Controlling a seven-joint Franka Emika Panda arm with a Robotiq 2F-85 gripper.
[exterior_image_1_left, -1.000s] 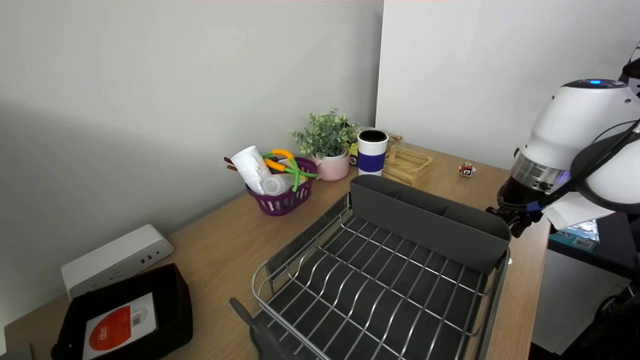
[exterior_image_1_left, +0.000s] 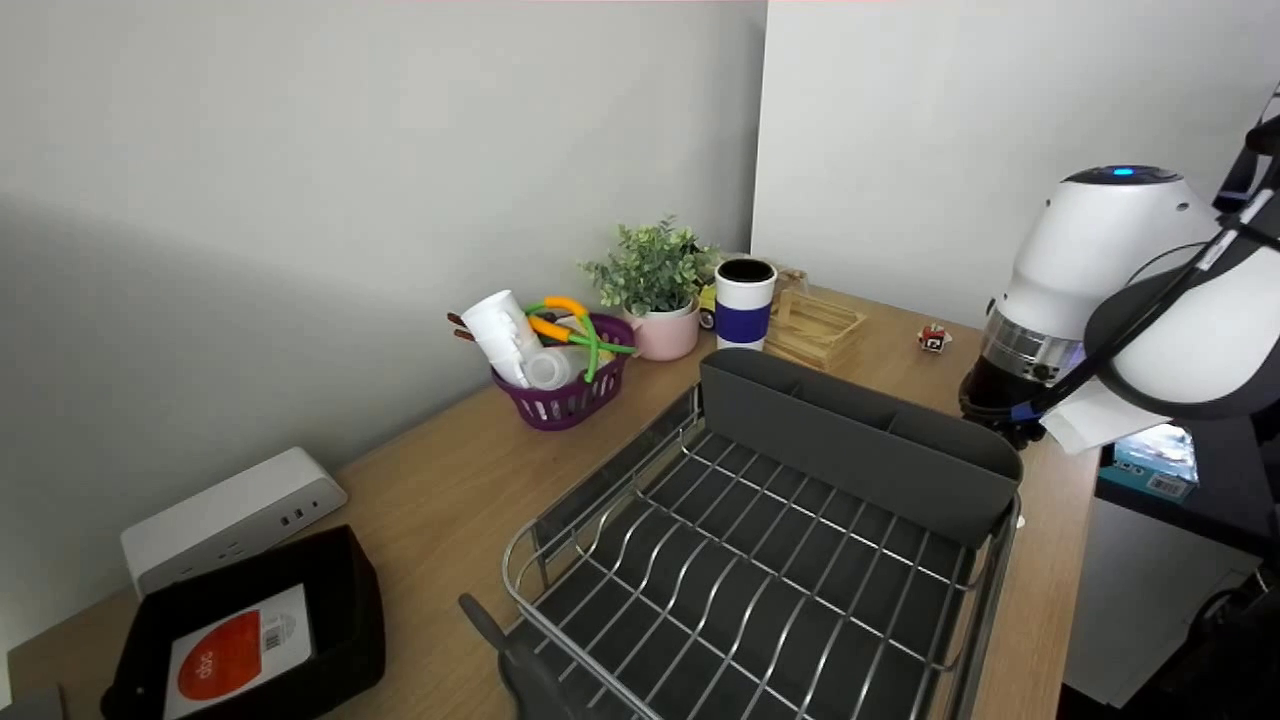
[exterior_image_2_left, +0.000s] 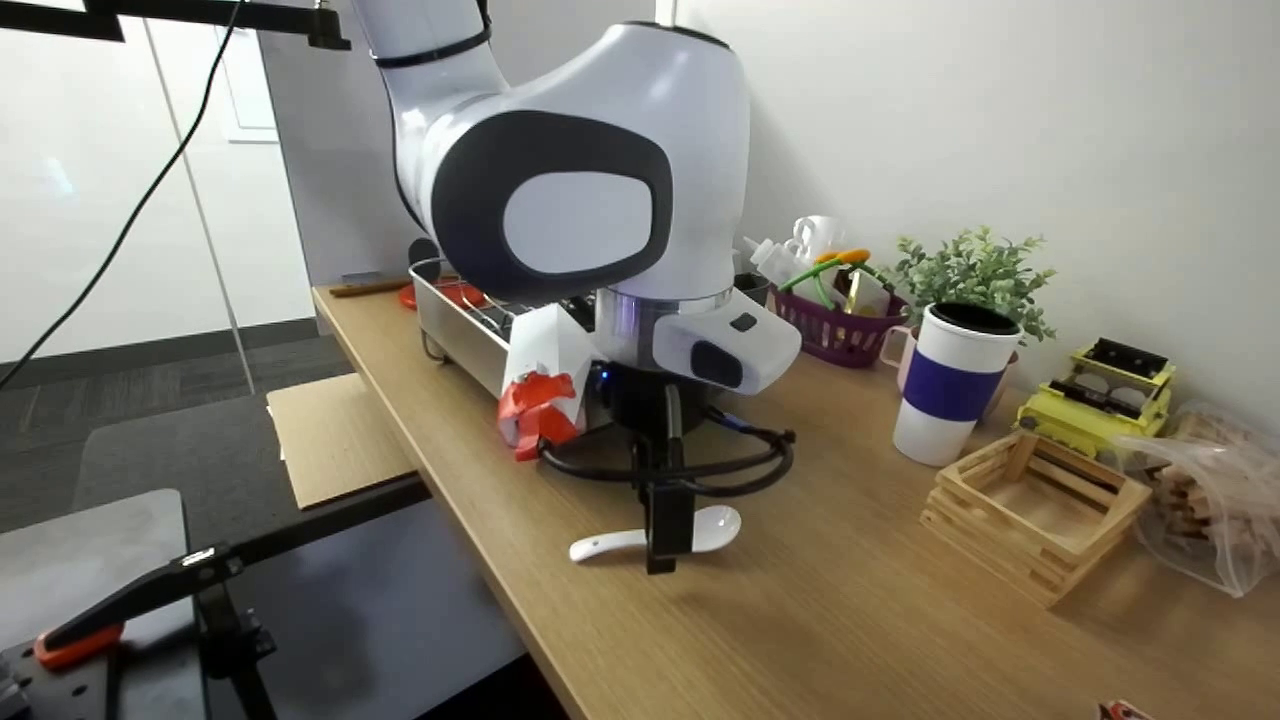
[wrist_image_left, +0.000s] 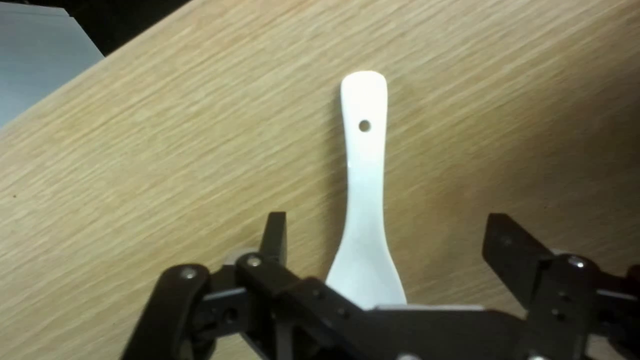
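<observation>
A white spoon (wrist_image_left: 364, 180) lies flat on the wooden table, its holed handle pointing away from my gripper in the wrist view. My gripper is open, with its dark fingers well apart on either side of the spoon's line and touching neither side of it. The lower part of the spoon's bowl is hidden behind the gripper body. In exterior view 2 the gripper (exterior_image_2_left: 667, 564) points down in front of the spoon (exterior_image_2_left: 717, 529), covering its middle. From exterior view 1 the dish rack's grey holder hides the fingertips.
A wire dish rack (exterior_image_1_left: 768, 554) with a grey utensil holder (exterior_image_1_left: 854, 438) stands beside the arm. A wooden crate (exterior_image_2_left: 1041, 510), a white cup with a purple band (exterior_image_2_left: 954, 384) and a purple basket (exterior_image_2_left: 840, 332) sit farther back. The table edge is close to the spoon's handle.
In exterior view 1 the arm has moved left and slightly down, toward the back of the utensil holder. The objects on the table have stayed where they were.
</observation>
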